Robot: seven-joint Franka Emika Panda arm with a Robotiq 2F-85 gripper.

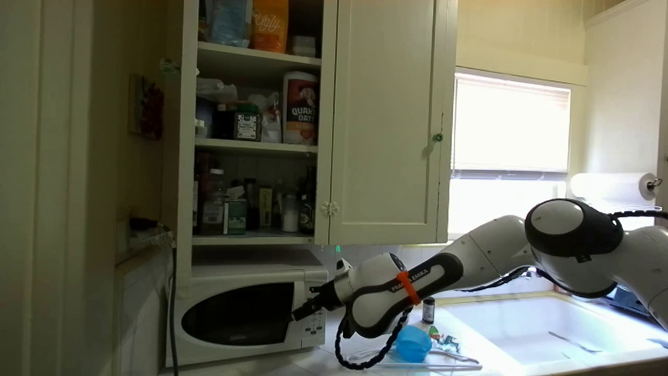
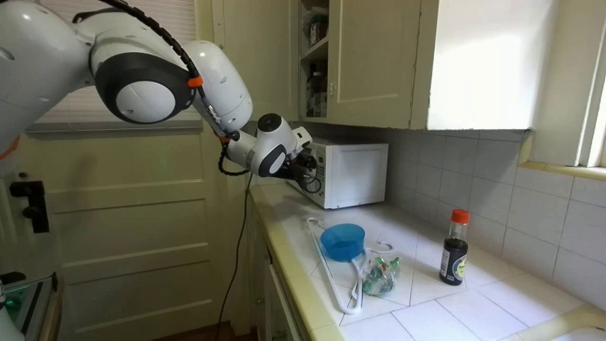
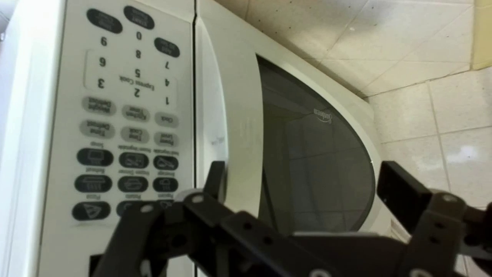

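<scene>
A white microwave [image 1: 250, 275] with a dark oval window stands on the counter under the cabinet, its door closed. My gripper is open in front of it; in the wrist view one finger [image 3: 215, 180] is at the door's handle edge [image 3: 242, 138] beside the keypad [image 3: 127, 129]. The other finger [image 3: 401, 191] is across the dark window, near the door's far rim. Nothing is held between them. Whether the first finger touches the handle I cannot tell. From the side, the gripper [image 2: 301, 170] is right at the microwave front [image 2: 358, 173].
On the counter, a blue bowl [image 2: 342, 241] sits by a white hanger [image 2: 335, 284], a crumpled plastic bag [image 2: 380, 275] and a dark sauce bottle [image 2: 454, 250]. An open cabinet [image 1: 257, 147] hangs above the microwave. The sink [image 1: 551, 326] lies to the right.
</scene>
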